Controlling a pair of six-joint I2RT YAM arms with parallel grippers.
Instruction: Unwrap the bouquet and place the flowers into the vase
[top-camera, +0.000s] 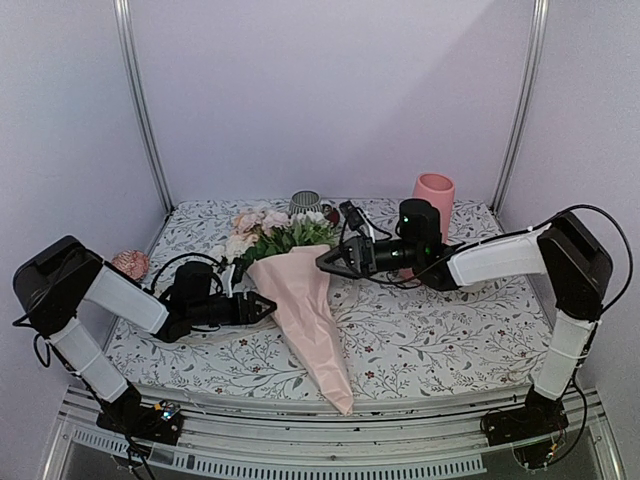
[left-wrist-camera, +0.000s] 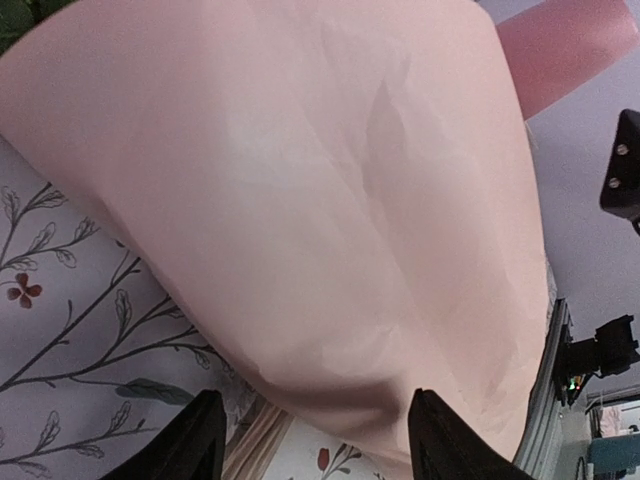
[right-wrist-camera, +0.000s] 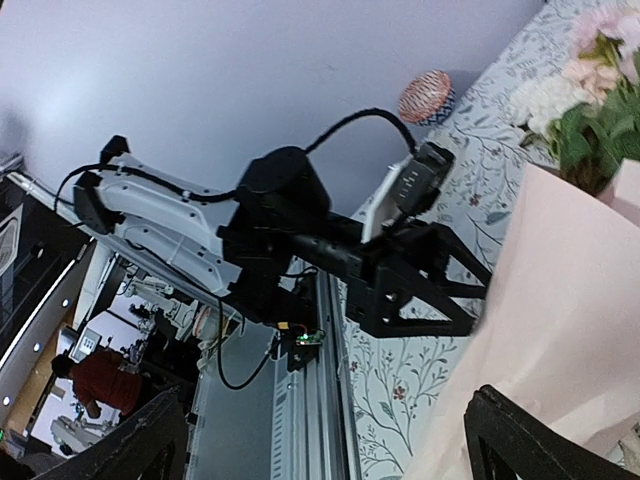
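Note:
In the top view a bouquet of pale flowers (top-camera: 250, 232) with green leaves lies on the table, its lower part wrapped in pink paper (top-camera: 308, 310). My left gripper (top-camera: 273, 306) is at the left edge of the wrap. The left wrist view shows its fingers (left-wrist-camera: 185, 450) apart, with paper and thin beige strands (left-wrist-camera: 260, 440) visible in the gap. My right gripper (top-camera: 325, 262) stands open at the wrap's upper right edge; its fingers (right-wrist-camera: 530, 445) are wide apart in the right wrist view. The tall pink vase (top-camera: 435, 190) stands at the back right, partly hidden by the right arm.
A striped grey cup-like object (top-camera: 305, 202) sits behind the flowers. A round patterned pink object (top-camera: 131, 264) lies at the far left. The table's front right (top-camera: 450, 350) is clear.

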